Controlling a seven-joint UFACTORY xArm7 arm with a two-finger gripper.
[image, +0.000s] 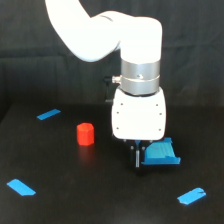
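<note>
My white arm reaches down from the top of the view, and its gripper (138, 160) points at the dark table. The dark fingers are small and hard to make out against the table, so their spacing and anything between them cannot be told. Just right of the fingers is a blue, tray-like object (162, 152), partly covered by the white hand. Whether the fingers touch it is unclear. A red block-like object (86, 133) stands on the table to the left, well apart from the gripper.
Blue strips mark the black table (90, 190): a far-left strip (48, 114), a near-left strip (20, 187) and a near-right strip (191, 196). A dark curtain (200, 60) hangs behind. Open table lies in front of the gripper.
</note>
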